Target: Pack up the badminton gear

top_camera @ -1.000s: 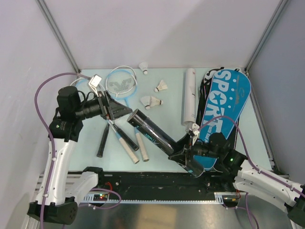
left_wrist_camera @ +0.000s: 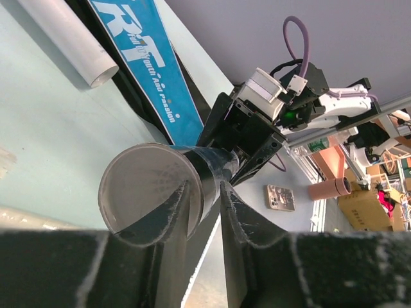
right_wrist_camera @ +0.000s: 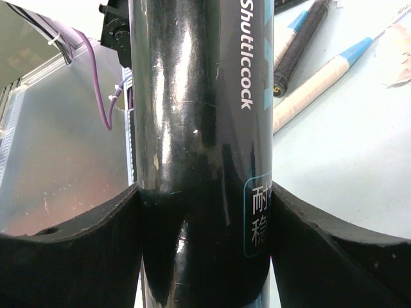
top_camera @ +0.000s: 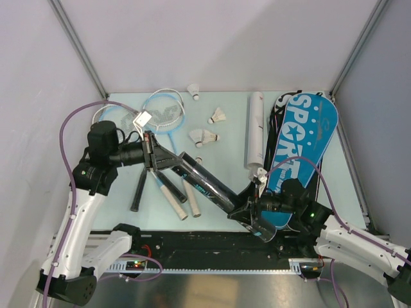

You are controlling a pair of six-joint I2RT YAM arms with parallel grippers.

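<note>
A black shuttlecock tube (top_camera: 210,185) is held aslant above the table's front edge. My right gripper (top_camera: 249,210) is shut around its lower part; in the right wrist view dark fingers (right_wrist_camera: 334,240) press the tube's sides. At the upper end, my left gripper is part open, a gap showing between its fingertips. The tube's pale round end (left_wrist_camera: 138,186) faces the left wrist camera, and its rim shows in that gap; whether the fingers touch it cannot be told. Several shuttlecocks (top_camera: 217,115) lie on the table, near rackets (top_camera: 163,110).
A blue racket bag (top_camera: 297,131) lies at the right, partly behind my right arm. Left of it is a white tube (top_camera: 255,125). Racket handles (top_camera: 172,202) point towards the front edge below my left gripper. Mid-table has free room.
My left gripper has moved right and slightly down, from just off the tube's upper end to that end, and its fingers have come closer together. The right arm and tube look still.
</note>
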